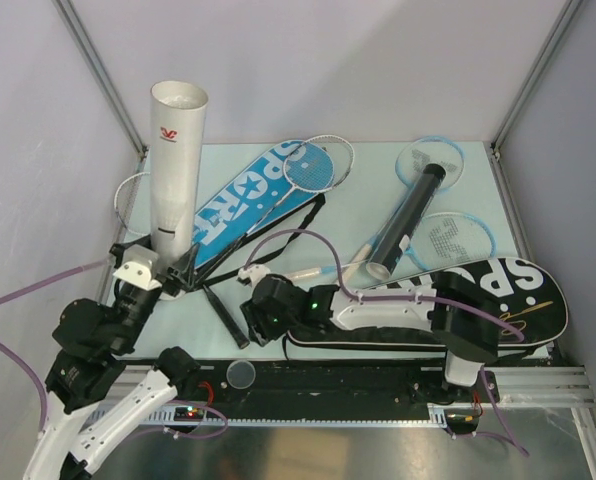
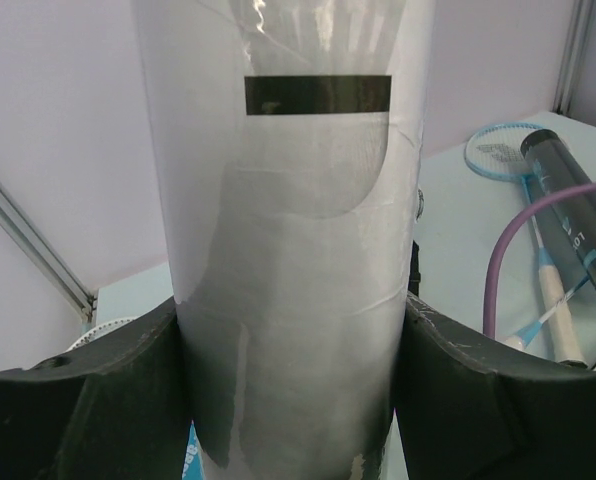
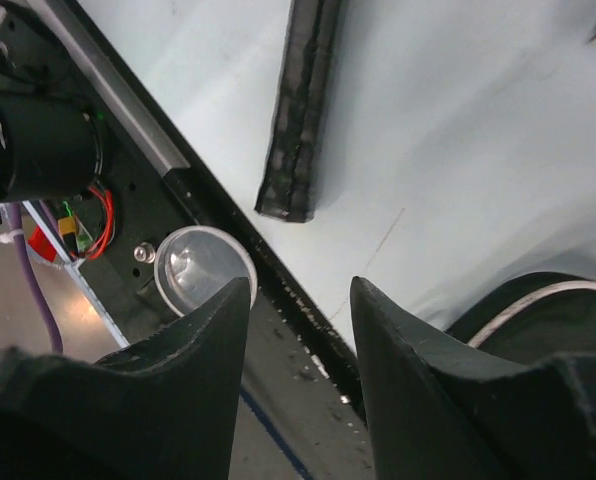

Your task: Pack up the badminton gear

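A white shuttlecock tube (image 1: 175, 160) stands nearly upright at the left of the table, its open end up. My left gripper is shut around its lower part, and the tube's wall fills the left wrist view. Over the front of the table, my right gripper is open with nothing between its fingers. Near it lie a black racket handle (image 3: 296, 140) and the black racket bag (image 1: 518, 300), which the right arm partly covers. A round, cup-like lid (image 3: 204, 268) sits off the table's front edge.
A blue sports bag (image 1: 243, 205) lies at the back left, with a racket (image 1: 318, 165) across it. A dark tube (image 1: 408, 220) rests among blue rackets at the right. The back middle of the table has a racket head and the blue bag's end on it.
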